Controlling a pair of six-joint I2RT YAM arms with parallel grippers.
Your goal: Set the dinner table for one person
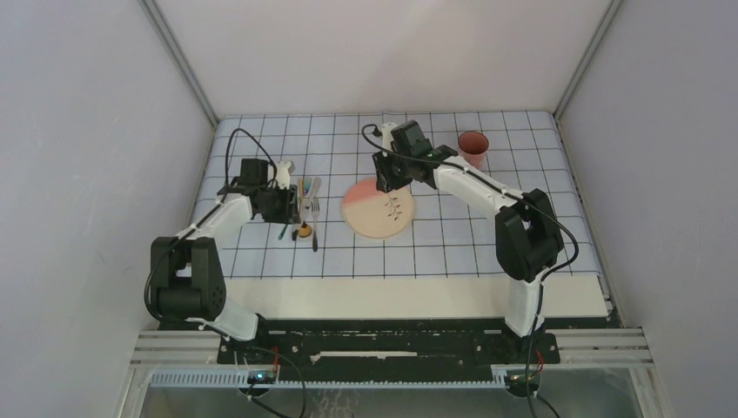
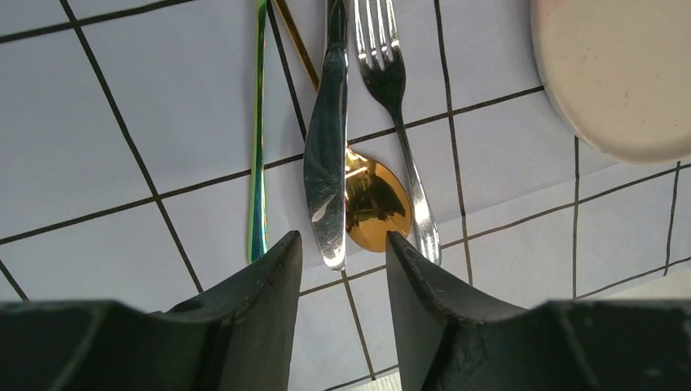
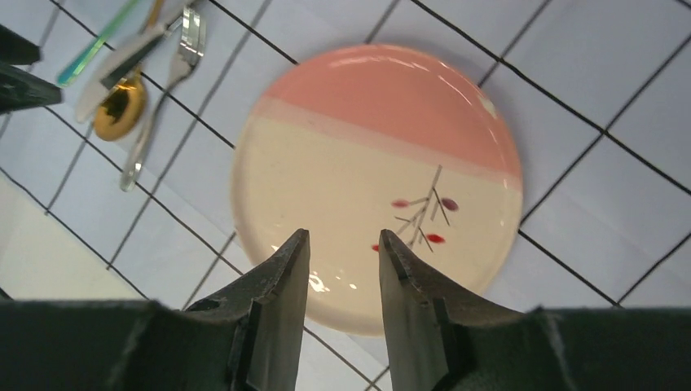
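A pink and cream plate (image 1: 370, 218) with a twig pattern lies flat near the table's middle. To its left are a silver fork (image 2: 415, 175), a silver knife (image 2: 327, 155) lying across a gold spoon (image 2: 375, 204), and a thin greenish utensil (image 2: 258, 147). Over this cutlery my left gripper stands open and empty, its fingertips close to the knife's tip and the spoon's bowl. My right gripper hovers above the plate, part open, nothing between its fingers. At the back right stands a reddish cup (image 1: 473, 146).
The grid-patterned cloth (image 1: 487, 235) is bare to the right of the plate and in front of it. A plain cream strip (image 1: 392, 298) runs along the front edge. Walls rise at both sides and the back.
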